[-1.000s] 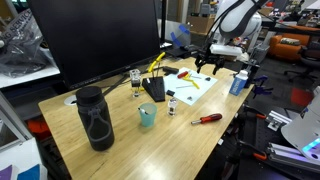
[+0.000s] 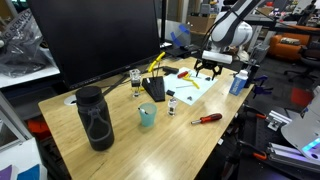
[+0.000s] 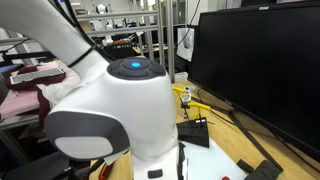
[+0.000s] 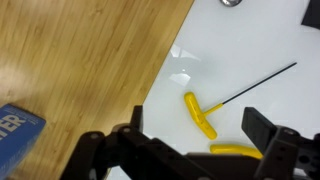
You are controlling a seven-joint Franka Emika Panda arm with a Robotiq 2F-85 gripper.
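My gripper is open, with nothing held between its fingers. In the wrist view, a yellow T-handled hex key (image 4: 200,115) lies on the white sheet (image 4: 170,125), its thin dark shaft pointing up and right. Its handle shows in the gap between the fingers, below them. A second yellow handle (image 4: 236,150) sits close by, partly covered by the right finger. From exterior view 1, the gripper (image 2: 222,62) hangs over the right end of the sheet. The white arm hides it in exterior view 2.
A red-handled screwdriver (image 2: 206,119), a teal mug (image 2: 147,115) and a black cylinder (image 2: 95,118) stand or lie on the wooden table (image 2: 150,150). A black monitor (image 2: 105,40) stands behind. Near the right edge is a blue bottle (image 2: 238,84). The front middle is largely clear.
The arm and gripper have come down slightly near the right end of the sheet. Objects on the table look unmoved.
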